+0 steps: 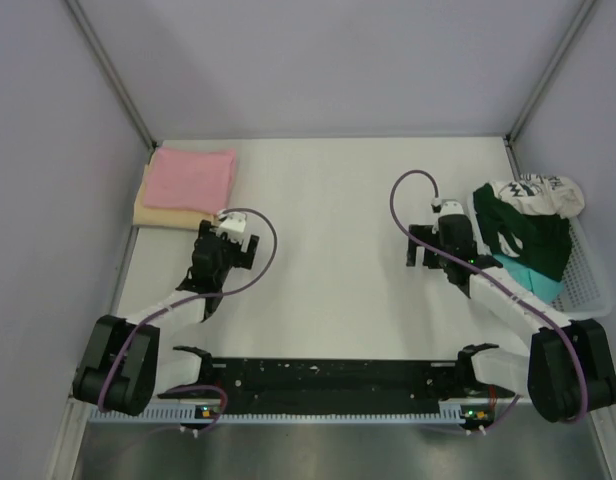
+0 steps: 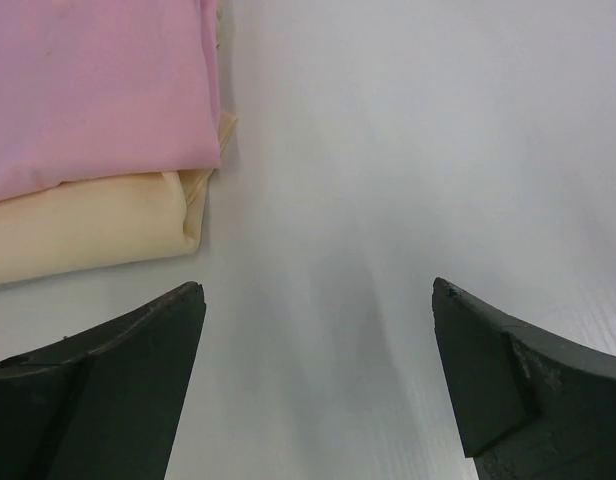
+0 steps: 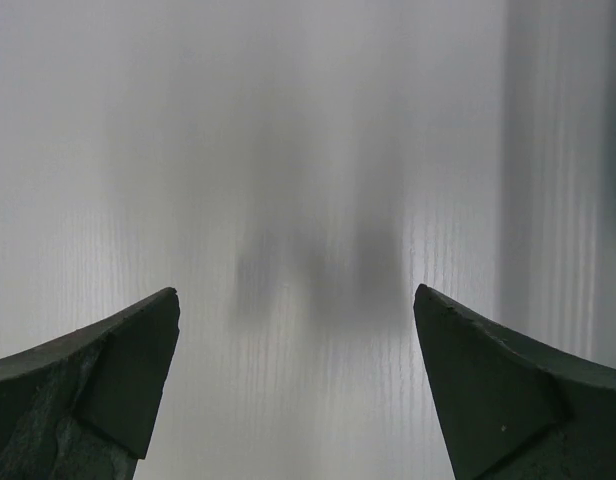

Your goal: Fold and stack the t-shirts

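Note:
At the table's back left lies a folded pink shirt [image 1: 191, 178] on top of folded cream cloth [image 1: 158, 214]; the left wrist view shows the pink shirt [image 2: 98, 90] and the cream fold [image 2: 98, 222] beneath it. My left gripper [image 1: 228, 247] is open just in front of this stack, over bare table. On the right side, my right gripper [image 1: 424, 254] also stands open, with only white table between its fingers in the right wrist view. Unfolded garments fill a white basket at the far right: a dark green one [image 1: 528, 236], a cream one with dark lettering [image 1: 543, 194] and a turquoise one [image 1: 533, 281].
The white basket [image 1: 586, 285] stands against the right wall, close beside the right arm. Between the two arms the white table [image 1: 323, 240] is empty. Walls enclose the table at the back, left and right.

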